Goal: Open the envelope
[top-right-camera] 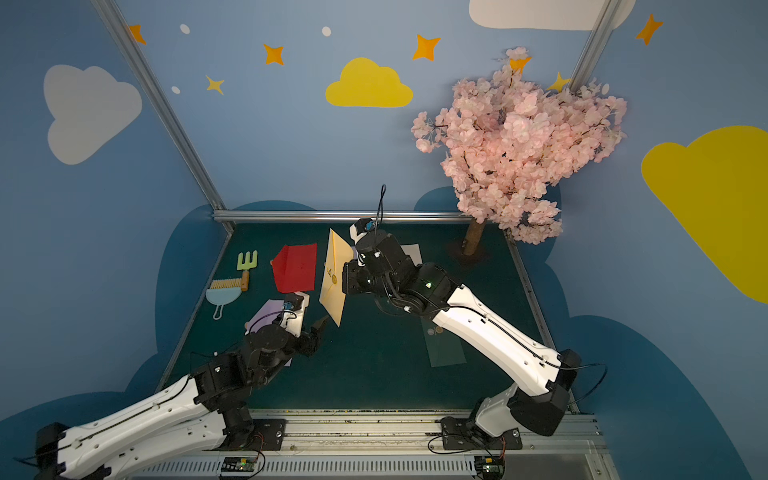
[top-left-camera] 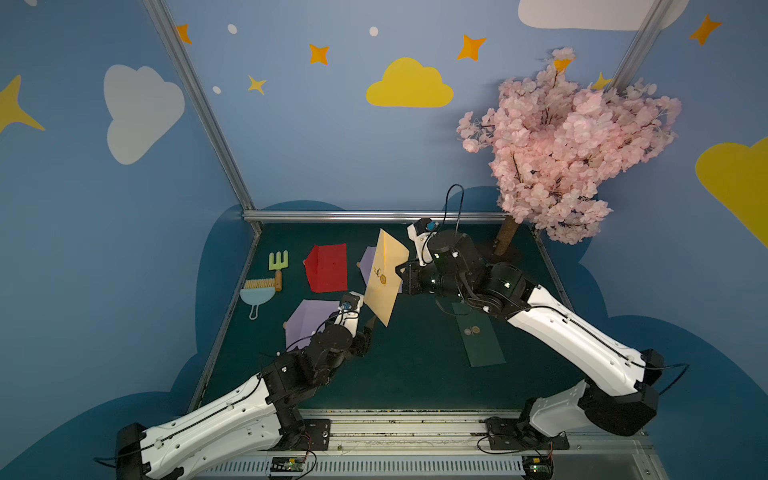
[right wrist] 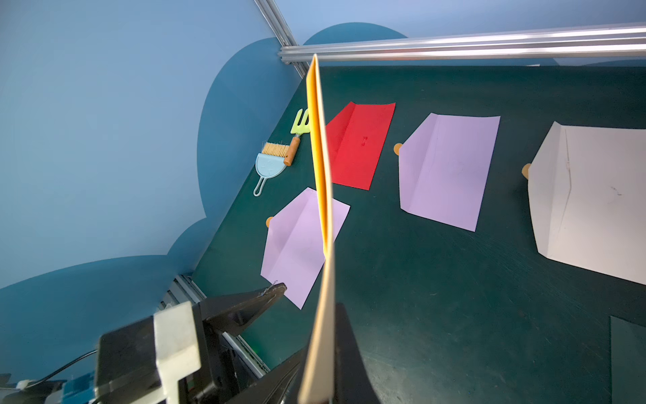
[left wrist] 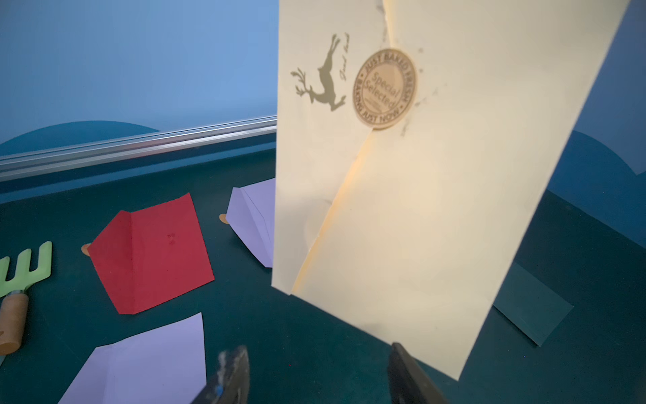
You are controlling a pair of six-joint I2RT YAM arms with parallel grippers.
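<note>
A cream envelope (left wrist: 430,202) hangs upright in the air, held along one edge by my right gripper (top-left-camera: 404,280), which is shut on it. Its front faces the left wrist camera, with a printed deer and a round brown seal (left wrist: 385,88) across the flap's edge. The flap edge stands slightly away on both sides of the seal. In the right wrist view, the envelope (right wrist: 320,155) is edge-on, with a yellow-orange gap between two layers. My left gripper is open below and in front of it, its fingers (left wrist: 233,377) apart and nothing between them.
On the green table lie a red envelope (right wrist: 360,144), lilac envelopes (right wrist: 447,168), a white envelope (right wrist: 599,202) and a dark green envelope (top-left-camera: 484,344). A toy fork (top-left-camera: 278,268) and brush (top-left-camera: 257,292) sit at left. The front middle is clear.
</note>
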